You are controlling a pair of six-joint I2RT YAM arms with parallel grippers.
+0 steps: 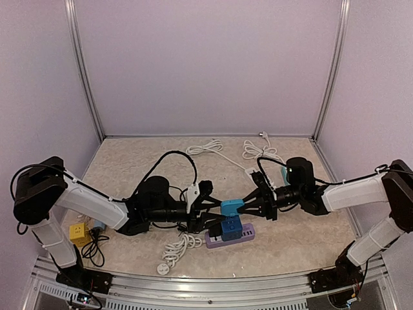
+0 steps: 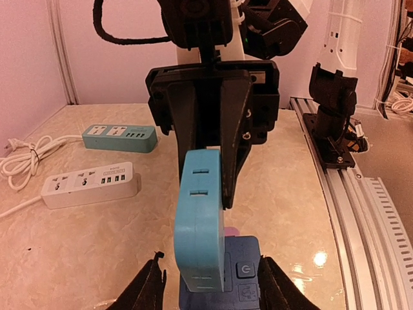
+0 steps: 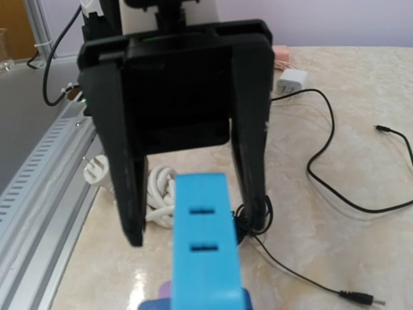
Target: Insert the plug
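A light blue block-shaped plug (image 2: 200,223) with two dark slots on top hangs in the air, with my right gripper shut on its far end in the left wrist view. Facing it from the left, my left gripper is open, its fingers standing apart on either side of the plug in the right wrist view; no touch shows. Below is a dark blue cube (image 1: 231,227) with socket holes, seated on a lilac power strip (image 1: 219,244). In the right wrist view the plug hides most of the cube and strip.
A white power strip (image 2: 90,184) and a teal strip (image 2: 120,137) lie behind. A coiled white cord (image 1: 179,248) lies front left of the lilac strip, and a yellow adapter (image 1: 79,234) is farther left. Table is clear at front right.
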